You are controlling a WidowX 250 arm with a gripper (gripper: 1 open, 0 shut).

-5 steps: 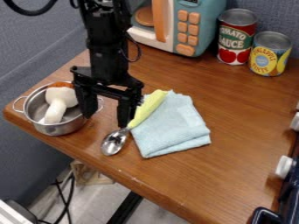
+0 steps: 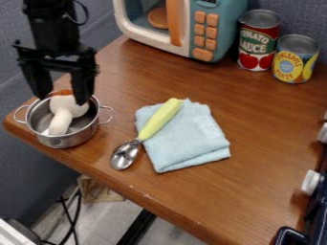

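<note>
My black gripper point(image 2: 61, 84) hangs at the upper left over the steel pot point(image 2: 87, 129), its fingers apart above a white object point(image 2: 60, 120) and an orange item at the pot's back. A spoon point(image 2: 125, 153) with a long yellow handle lies on or against the folded light-blue cloth point(image 2: 192, 144) to the right of the pot.
A toy microwave point(image 2: 211, 29), a tomato can point(image 2: 257, 40) and a yellow can point(image 2: 295, 59) stand at the back. A dark appliance point(image 2: 309, 201) is at the right edge. The wooden table point(image 2: 243, 191) is clear at front right.
The arm has moved left and up, from beside the spoon to above the pot, uncovering more of the table.
</note>
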